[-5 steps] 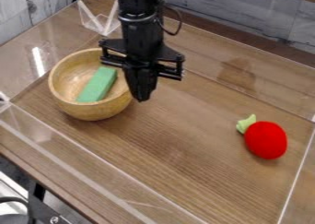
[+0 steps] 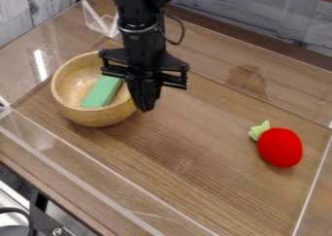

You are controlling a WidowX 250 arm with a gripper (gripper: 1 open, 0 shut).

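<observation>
A black robot arm comes down from the top of the camera view to my gripper [image 2: 146,96], which hangs at the right rim of a tan bowl [image 2: 74,104] on the left. In the bowl lies a light green oblong object [image 2: 100,94], partly hidden behind the gripper's left side. Whether anything is between the fingers is too dark to tell. A red tomato-like thing [image 2: 281,149] with a pale green stem lies apart at the right.
The wooden table [image 2: 195,182] is clear in the middle and at the front. A grey wall stands at the top left, and a dark cable shows at the lower left corner.
The arm and gripper have shifted slightly over the last second, staying by the bowl's right rim. The bowl and red thing show no clear movement.
</observation>
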